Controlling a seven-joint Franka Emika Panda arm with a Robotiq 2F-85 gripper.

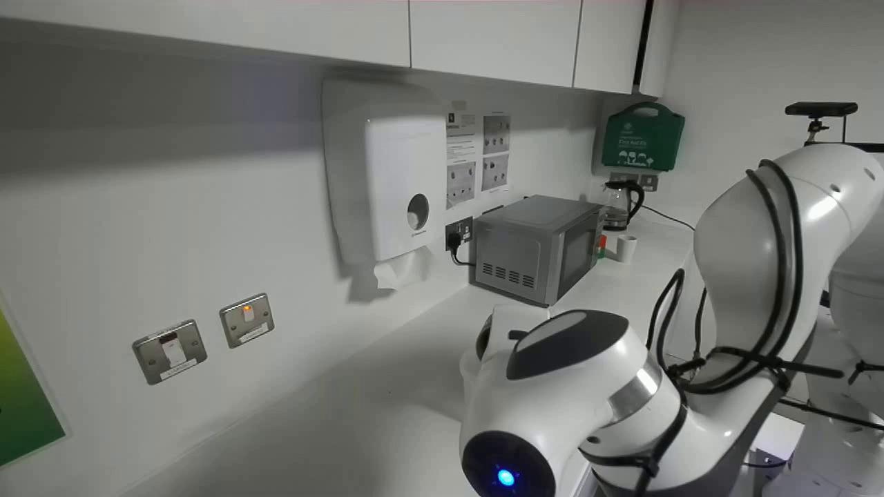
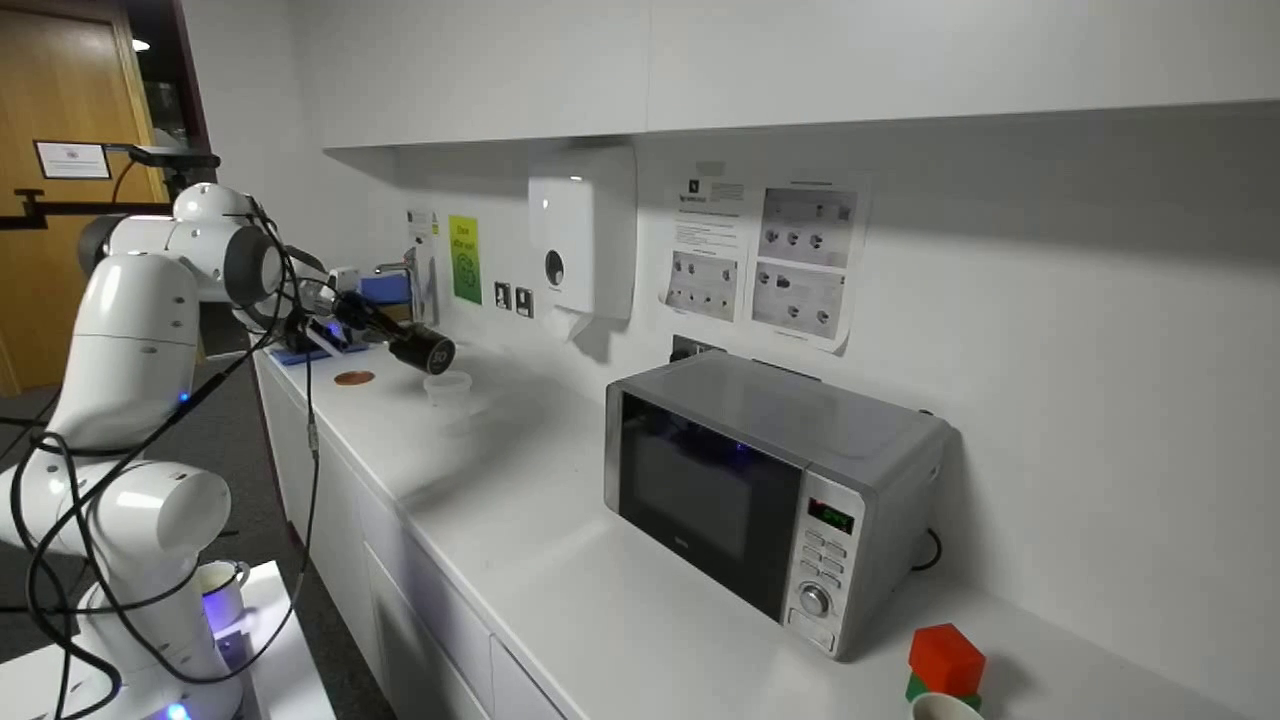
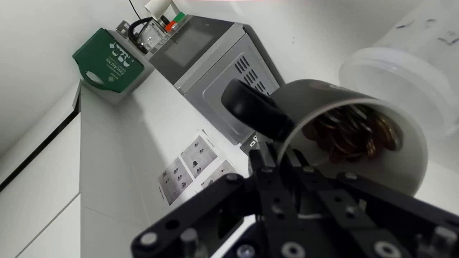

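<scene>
A dark mug (image 3: 318, 92) with a pale inside and a black handle is pinched at its rim by my gripper, which is shut on it. Brown, coin-like discs (image 3: 348, 135) lie inside the mug. In exterior view 2 the mug (image 2: 422, 349) is tipped well over, its base towards the microwave. Just below it stands a clear plastic tub (image 2: 447, 386) on the counter; the wrist view shows the tub (image 3: 400, 81) beside the mug. The fingertips are hidden behind the wrist in exterior view 1.
A grey microwave (image 2: 768, 480) stands further along the counter, with red and green blocks (image 2: 945, 660) past it. A flat copper-coloured round (image 2: 354, 378) lies near the tub. Above hang a towel dispenser (image 1: 402, 174) and cupboards (image 1: 497, 37). The counter before the microwave is clear.
</scene>
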